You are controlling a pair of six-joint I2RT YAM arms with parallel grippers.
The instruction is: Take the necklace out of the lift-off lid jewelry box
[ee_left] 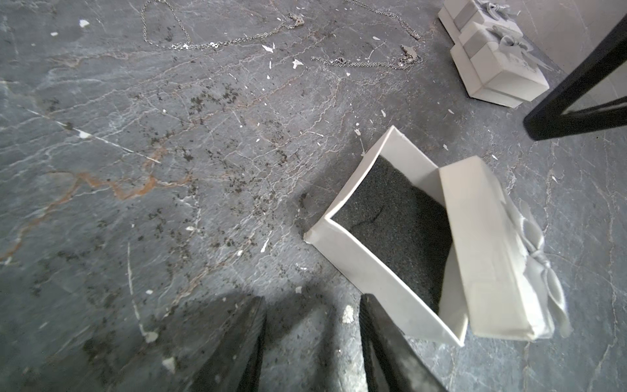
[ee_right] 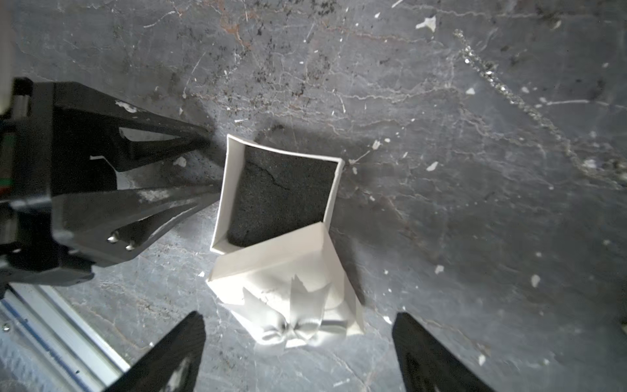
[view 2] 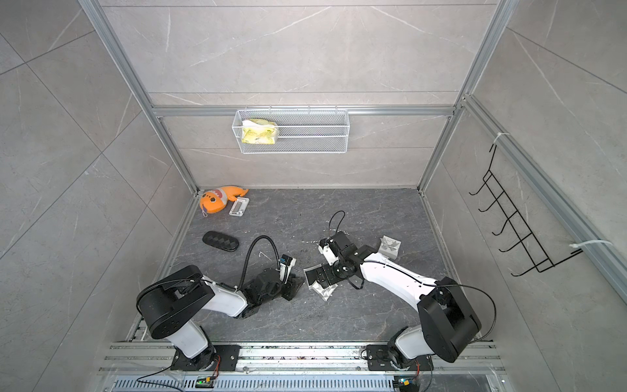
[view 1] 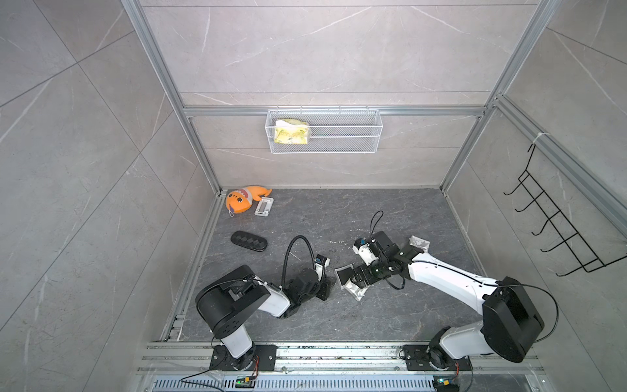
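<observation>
The white jewelry box [ee_left: 365,258] is uncovered, its dark foam pad [ee_right: 281,189] showing a short slit and no chain. Its lid [ee_left: 486,261], with a ribbon bow, leans against one side of the box. Two silver necklaces lie on the table beyond it, one of them also partly seen as a chain [ee_right: 522,104] in the right wrist view. My left gripper stands partly open beside the box wall with nothing between its fingers. Above the lid, my right gripper is wide open and empty.
Other white bow-tied boxes [ee_left: 499,58] sit to the far right, behind the right arm. Further left are a black oblong case [view 1: 249,240], an orange plush toy [view 1: 243,200] and a small white device [view 1: 264,206]. The table's back middle is mostly clear.
</observation>
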